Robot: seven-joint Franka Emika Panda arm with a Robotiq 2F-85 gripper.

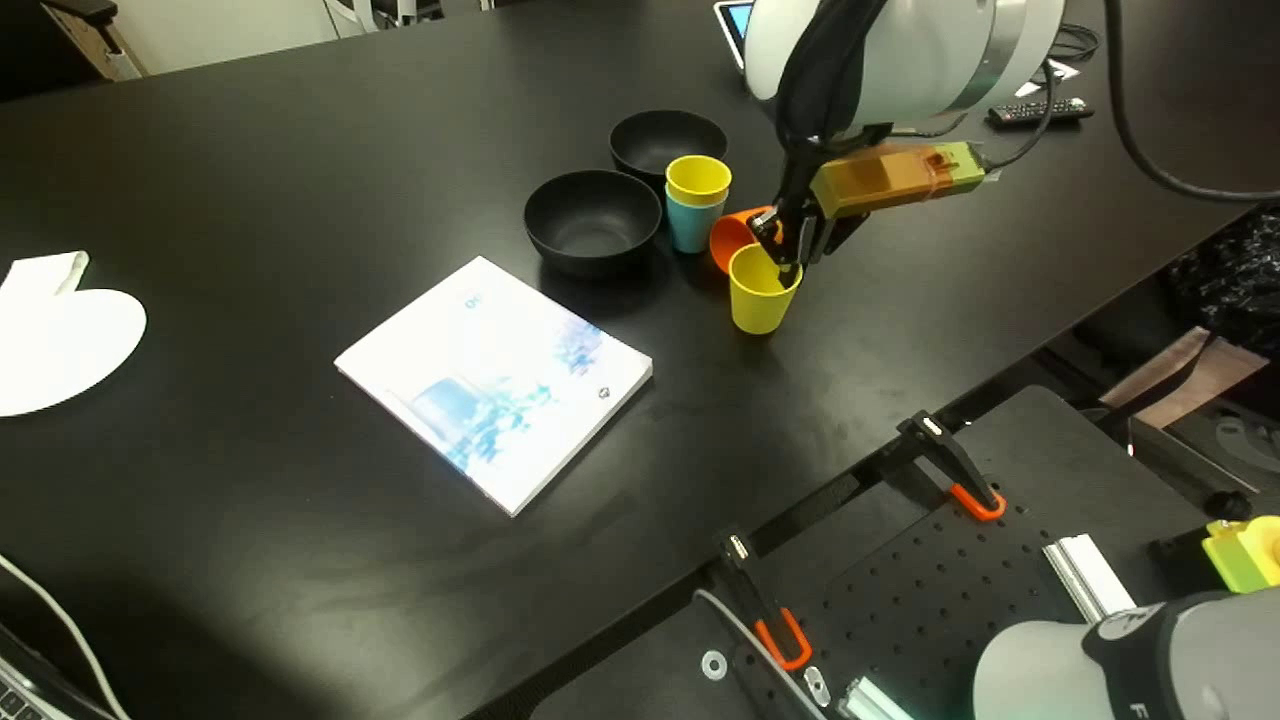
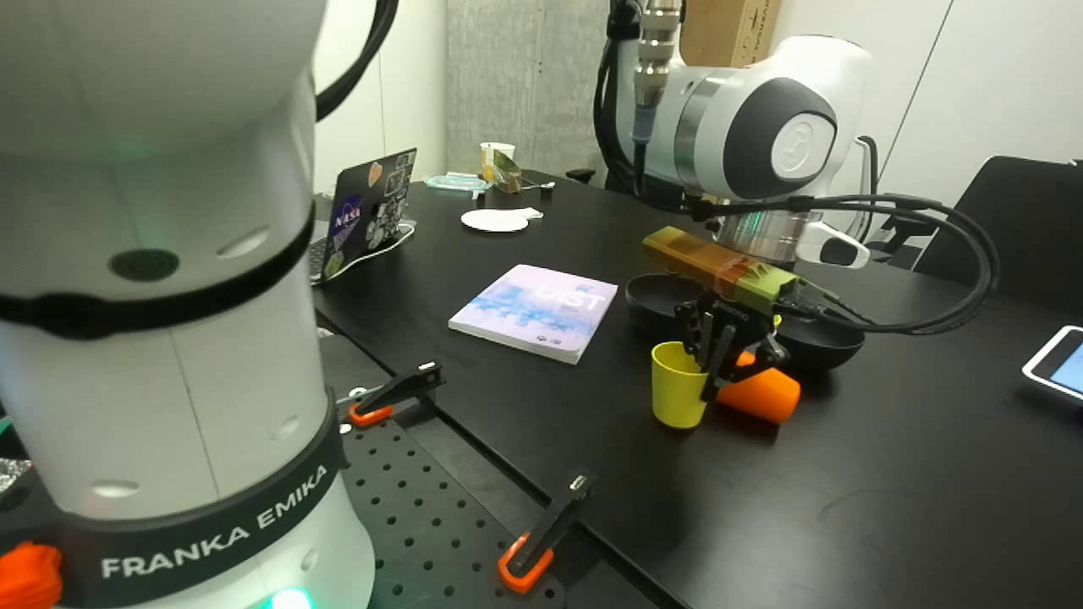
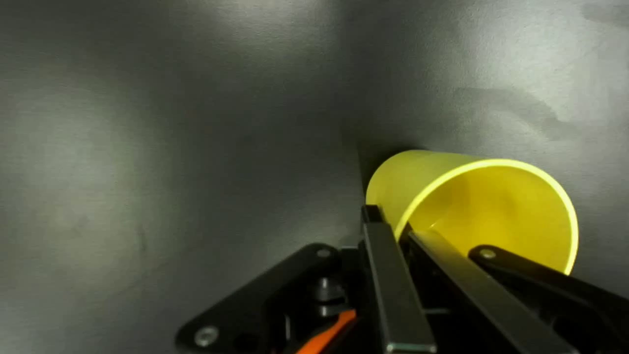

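Observation:
A yellow cup (image 1: 758, 300) stands upright on the black table, its mouth facing up. My gripper is shut on the cup's wall: in the wrist view one finger lies inside the rim and the other outside. From the second exterior view, the yellow cup (image 2: 678, 391) has the gripper (image 2: 706, 381) at its right side. Right behind it an orange cup (image 2: 763, 394) lies on its side. Beside that stands a blue cup (image 1: 692, 226) with another yellow cup (image 1: 698, 178) nested in its top.
Two black bowls, a nearer bowl (image 1: 593, 221) and a farther bowl (image 1: 668, 142), stand next to the cups. A white book (image 1: 498, 372) lies toward the table's middle. Clamps (image 1: 954, 462) line the near edge. Bare table lies around the book.

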